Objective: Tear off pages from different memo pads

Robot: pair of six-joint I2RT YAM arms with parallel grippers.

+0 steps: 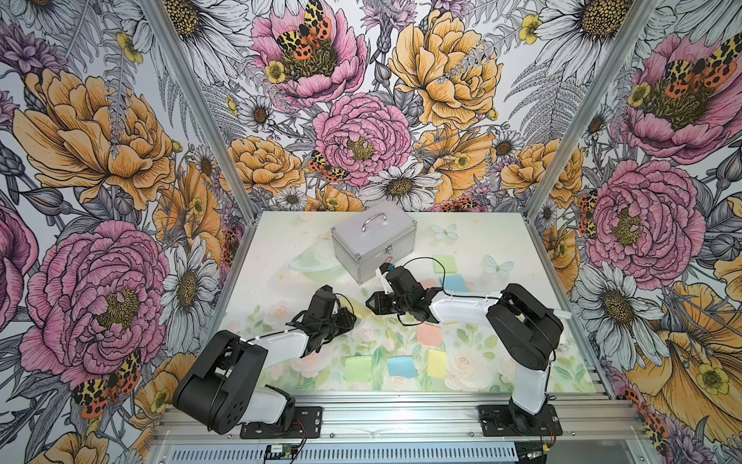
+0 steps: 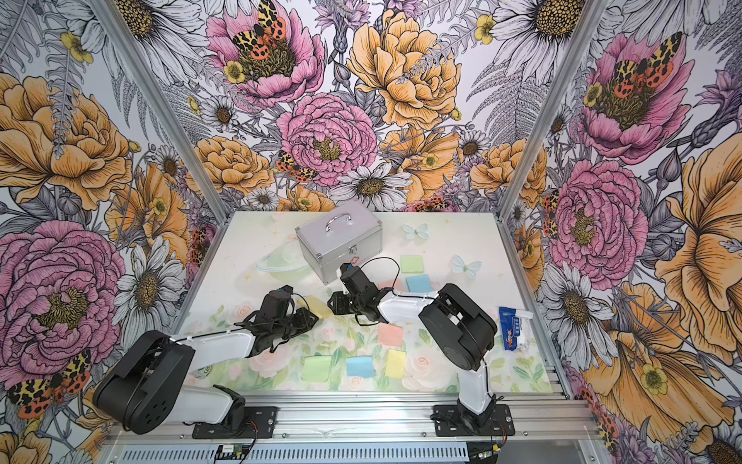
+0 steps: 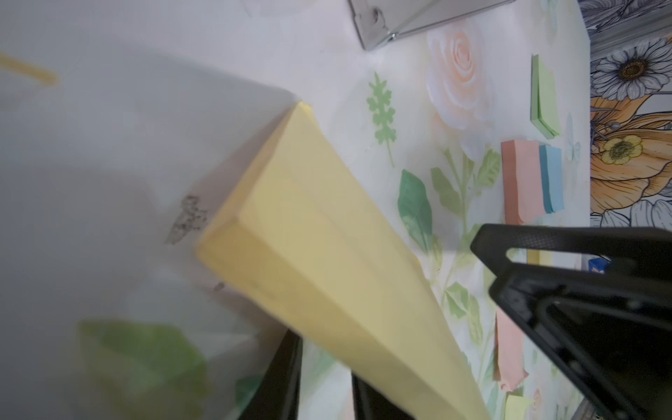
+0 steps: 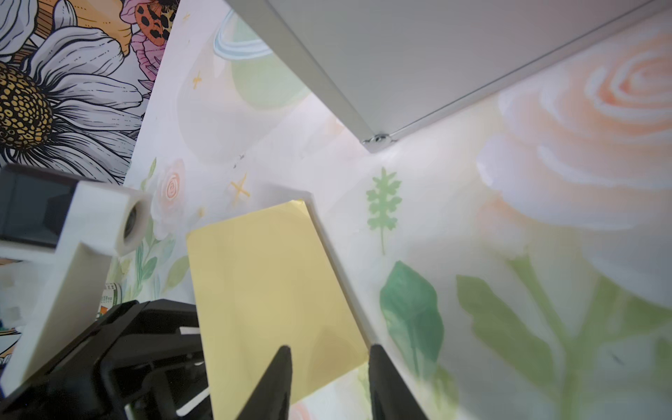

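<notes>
A yellow memo pad point(image 3: 315, 245) fills the middle of the left wrist view, with my left gripper low behind it, its fingers part open and partly hidden by the pad. In the right wrist view the same yellow pad point(image 4: 273, 280) lies near the silver box, and my right gripper is over its near right corner, fingertips apart. Whether either gripper touches the pad is unclear. Other pads lie around: pink point(image 2: 390, 334), green point(image 2: 317, 368), blue point(image 2: 359, 366), yellow point(image 2: 395, 364), plus green point(image 2: 411, 263) and blue point(image 2: 418, 284) behind my right arm.
The silver box point(image 1: 363, 236) stands at the back centre, close above both grippers. A blue-and-white packet point(image 2: 511, 328) lies at the right edge. The two wrists are close together mid-table. The left part of the table is fairly clear.
</notes>
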